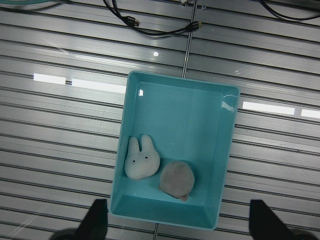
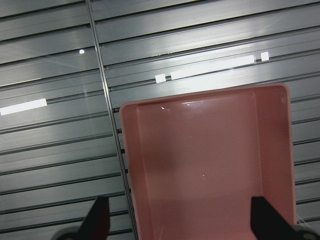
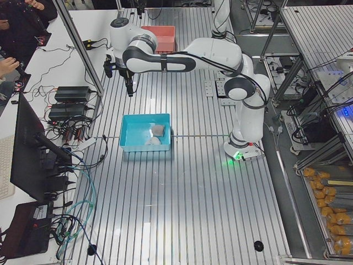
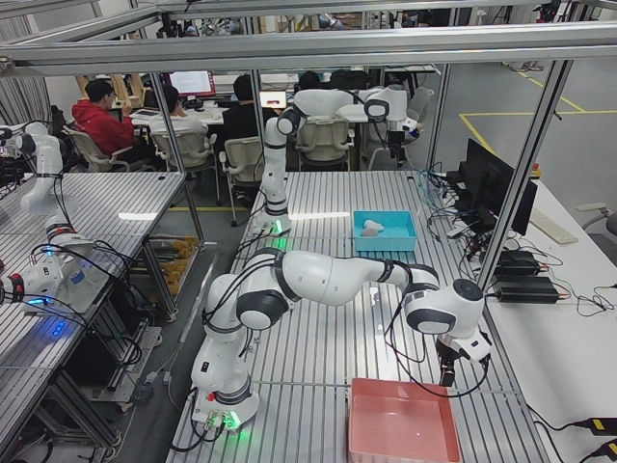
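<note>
A teal bin [image 1: 175, 110] holds a white rabbit-eared plush [image 1: 141, 160] and a grey round plush [image 1: 176, 177]. My left gripper hangs high over it, fingers spread wide at the lower corners of the left wrist view, with nothing between them. A pink bin [image 2: 200, 160] stands empty under my right gripper, whose fingers are likewise wide apart in the right wrist view, holding nothing.
Cables and power units [image 3: 71, 110] lie along the table side by the monitor [image 3: 30, 154]. The slatted tabletop [image 3: 187, 204] is mostly clear around both bins. Metal frame posts rise at the table's edges.
</note>
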